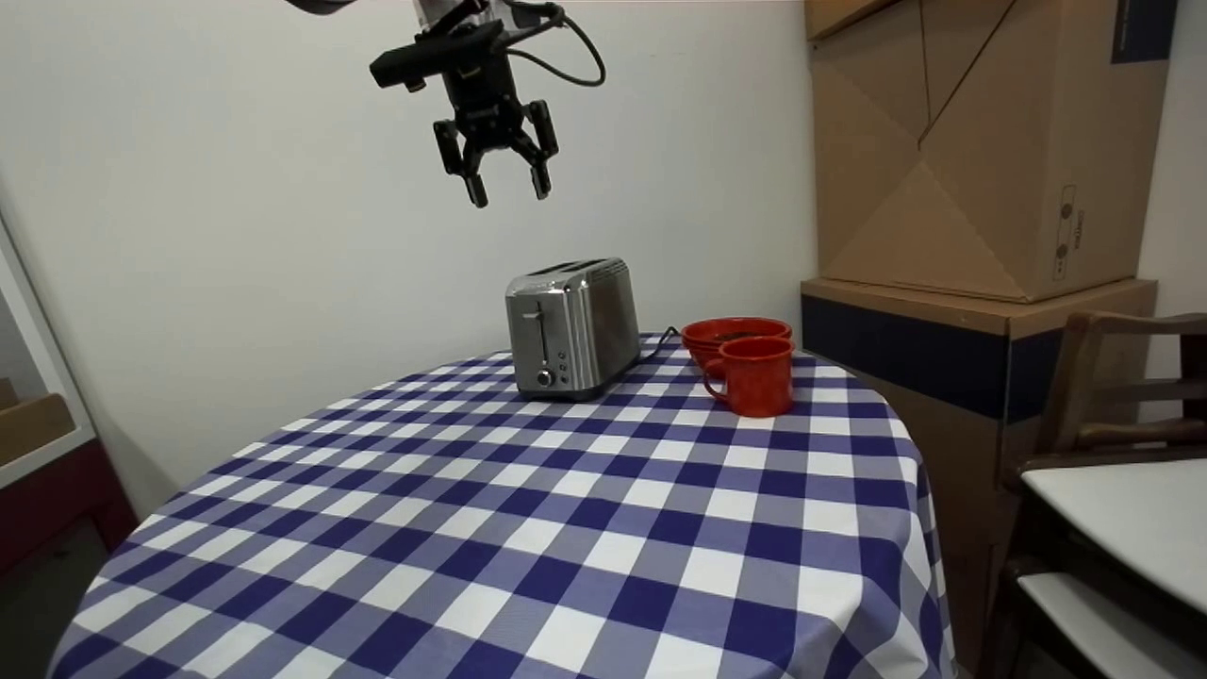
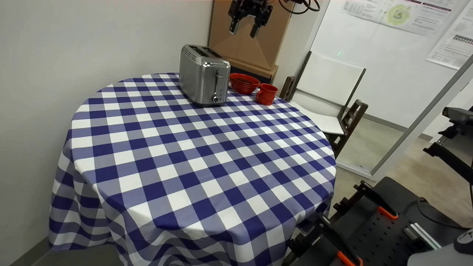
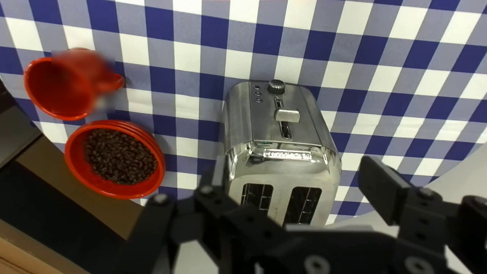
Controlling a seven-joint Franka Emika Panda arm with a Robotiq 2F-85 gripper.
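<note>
My gripper (image 1: 510, 194) hangs open in the air above the toaster, with nothing between its fingers. The silver toaster (image 1: 583, 328) stands upright at the back of the checked table, its lever side facing the open tabletop. In the wrist view the toaster (image 3: 283, 146) lies below the gripper, whose dark fingers (image 3: 383, 189) spread to either side of it and hide its lower end. A red mug (image 1: 760, 379) stands upright near the table's edge. Beside it sit stacked red bowls (image 2: 244, 83); the top bowl holds dark beans (image 3: 119, 156).
Most of the checked tablecloth (image 2: 177, 146) is bare towards the front. Cardboard boxes (image 1: 962, 170) rise behind the table's far edge, and a white wall runs close behind the toaster. A chair (image 2: 328, 84) stands past the mug.
</note>
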